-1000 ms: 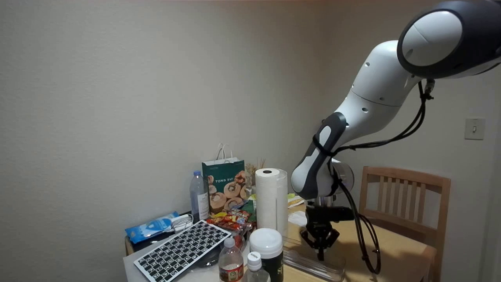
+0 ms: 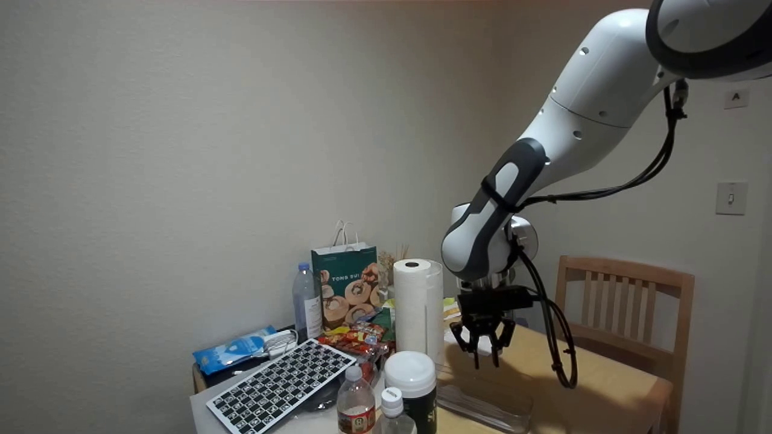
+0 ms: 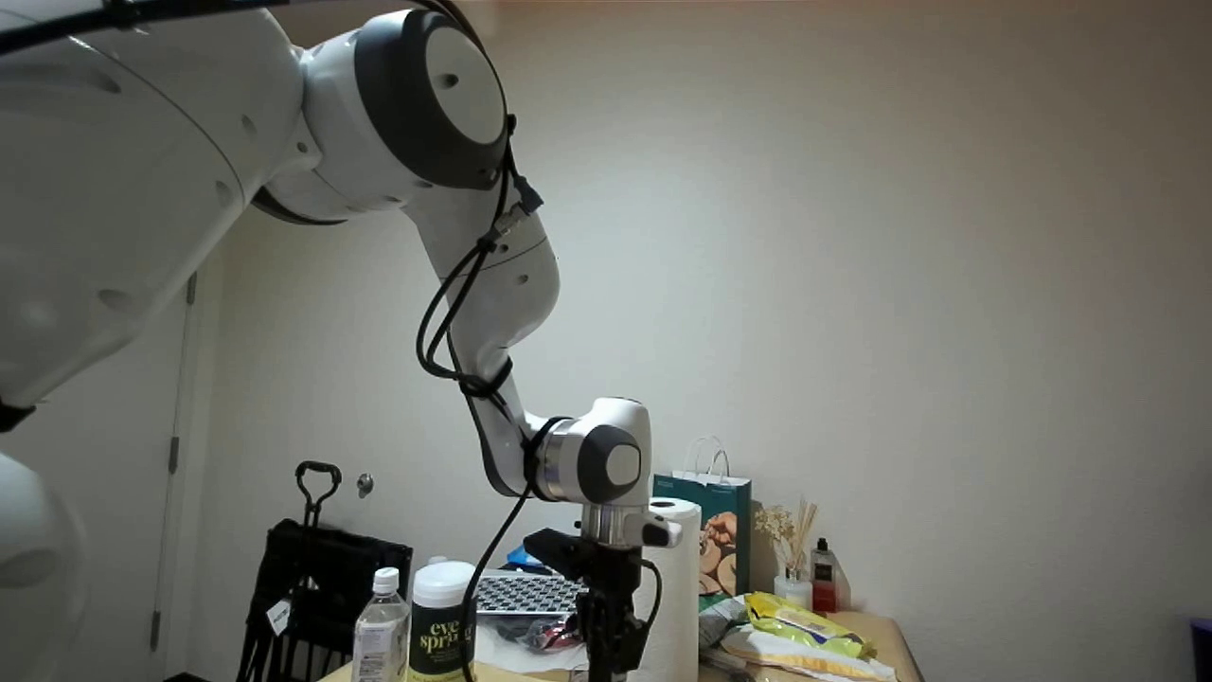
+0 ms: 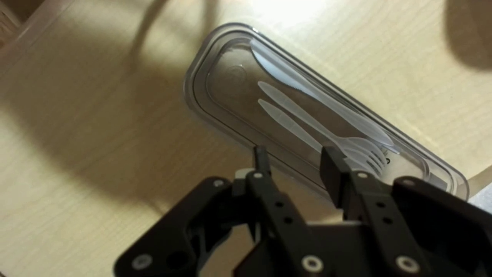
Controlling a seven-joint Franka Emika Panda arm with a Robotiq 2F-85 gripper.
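Observation:
My gripper is open, its two black fingers apart with nothing between them. In the wrist view a clear plastic tray (image 4: pixel 221 108) lies on the wooden table beyond the fingertips. Inside it are a white plastic knife (image 4: pixel 318 92) along the far wall and a translucent fork (image 4: pixel 318 127). Beside the fork lies another utensil (image 4: pixel 288 124), its far end hidden by the fork and my right finger. From exterior view 1, the gripper (image 2: pixel 486 361) hangs above the table over the tray (image 2: pixel 485 408). The fingertips are out of sight in exterior view 2.
A paper towel roll (image 2: pixel 411 307), a white-lidded canister (image 2: pixel 410 383) and bottles (image 2: pixel 356 405) stand left of the gripper. A checkered board (image 2: pixel 282 387) and snack bags (image 2: pixel 354 336) lie farther left. Bare table (image 2: pixel 601 376) shows to the right, near a wooden chair (image 2: pixel 629 318).
The arm has risen, and the gripper is higher above the table and slightly farther left. Its fingers, close together before, are now spread apart. The surrounding objects have not moved.

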